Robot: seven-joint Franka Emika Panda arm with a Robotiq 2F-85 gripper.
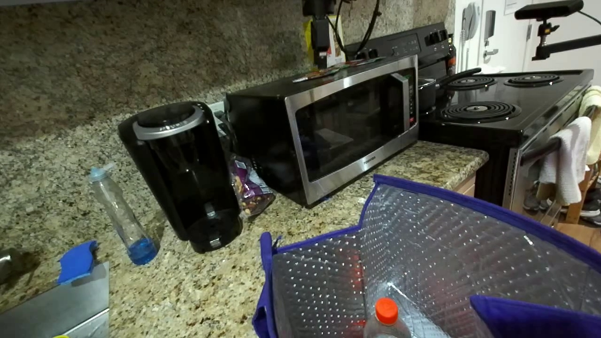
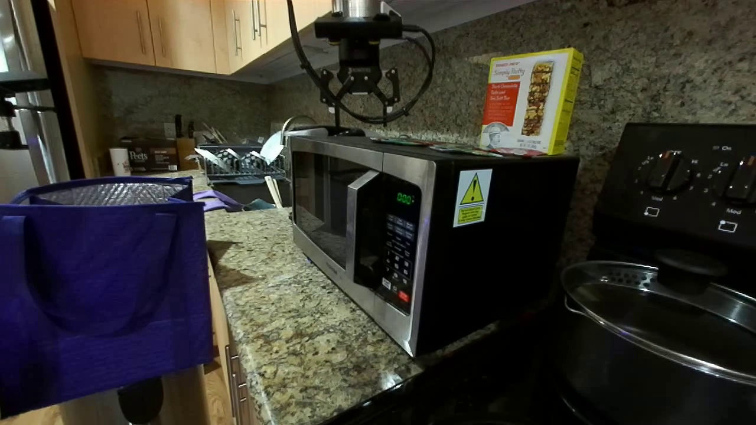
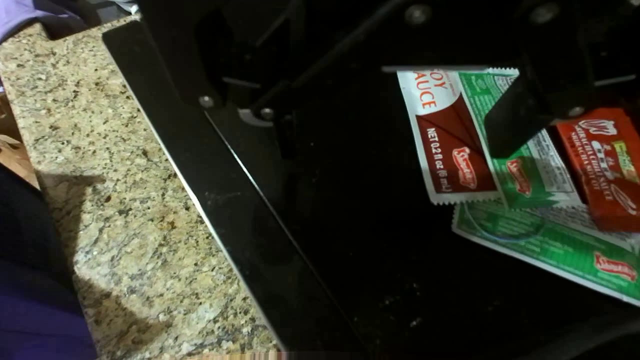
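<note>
My gripper (image 2: 361, 117) hangs open over the black top of the microwave (image 2: 496, 248), its fingers pointing down and apart with nothing between them. On that top lie several flat sauce packets: a red-and-white soy sauce packet (image 3: 453, 171), green packets (image 3: 552, 240) and a red sriracha packet (image 3: 609, 180). In the wrist view one finger (image 3: 510, 123) overlaps a green packet; whether it touches is unclear. A yellow-and-white bar box (image 2: 510, 106) stands upright at the back of the microwave, and in exterior view 1 my gripper (image 1: 321, 59) hides much of it.
An open purple insulated bag (image 1: 479, 209) stands in front of the counter, with an orange-capped bottle (image 1: 387, 311) inside. A black coffee maker (image 1: 186, 186) and a bottle of blue liquid (image 1: 127, 225) stand left of the microwave. A lidded pot (image 2: 638, 319) sits on the stove.
</note>
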